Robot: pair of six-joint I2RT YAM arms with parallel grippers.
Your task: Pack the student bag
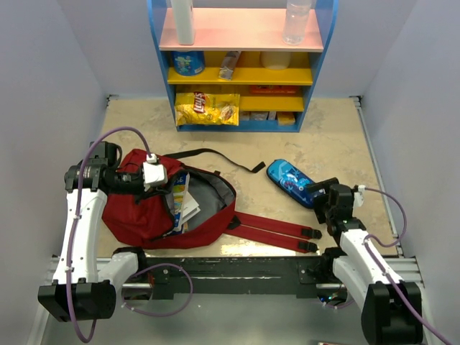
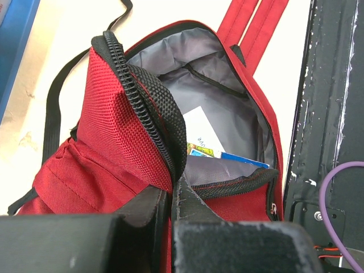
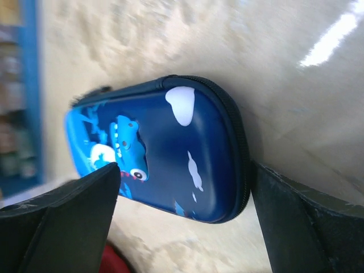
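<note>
The red backpack (image 1: 133,212) lies on its back at the left, its main compartment open and showing a grey lining. Inside it are a white paper or booklet (image 2: 200,129) and a blue-edged book (image 1: 180,198). My left gripper is shut on the zippered edge of the bag opening (image 2: 142,96), which it holds up. A blue pencil case (image 1: 289,180) with a cartoon print lies on the floor right of the bag. Around its near end stands my right gripper, open, one finger (image 3: 71,222) on each side of the case.
A shelf unit (image 1: 164,79) stands at the back with a yellow chip bag (image 1: 207,108), a blue container (image 1: 188,63) and other items. Red straps (image 1: 269,231) stretch right from the bag. Open floor lies between the bag and the case.
</note>
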